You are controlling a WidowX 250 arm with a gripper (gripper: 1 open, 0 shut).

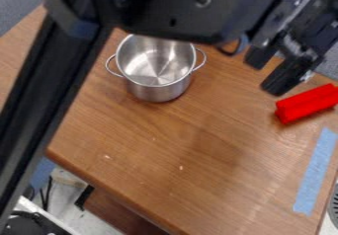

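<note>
My gripper (pixel 284 56) hangs large and dark across the top right of the camera view, open, its lower finger pointing down above and slightly left of a red block (pixel 305 104) on the wooden table. A silver two-handled pot (pixel 156 69) stands left of centre, empty, partly behind the arm's upper edge.
A light blue tape strip (pixel 314 172) lies along the right side. The arm's dark body covers the left edge diagonally. Cables and a white floor area show past the table's lower left edge. The middle and lower table (pixel 185 160) are clear.
</note>
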